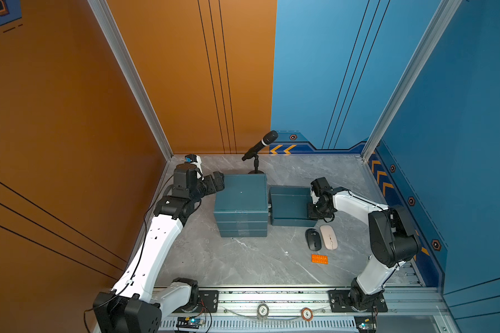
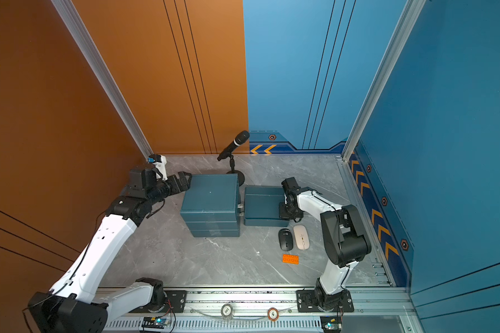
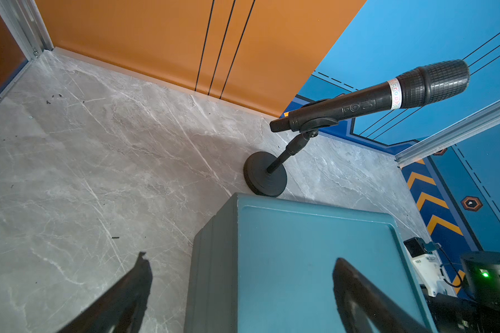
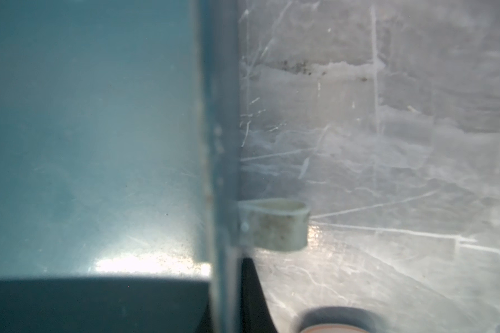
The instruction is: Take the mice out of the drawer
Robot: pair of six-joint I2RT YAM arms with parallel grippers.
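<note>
The teal drawer (image 1: pixel 290 206) is fully outside the teal cabinet (image 1: pixel 241 194), close to its right side; its visible interior is empty. My right gripper is shut on the drawer's right wall (image 4: pixel 219 166), one dark finger (image 4: pixel 252 302) showing beside a pale tab (image 4: pixel 277 224). Both mice lie on the table in front of the drawer: a black mouse (image 1: pixel 313 239) and, to its right, a pale pink mouse (image 1: pixel 329 237). At the cabinet's back left corner my left gripper (image 1: pixel 215 182) stands open, nothing between its fingers.
Behind the cabinet stands a black microphone (image 1: pixel 260 145) on a round base. An orange block (image 1: pixel 319 258) lies just in front of the mice. The table in front of the cabinet is clear, as is the left side.
</note>
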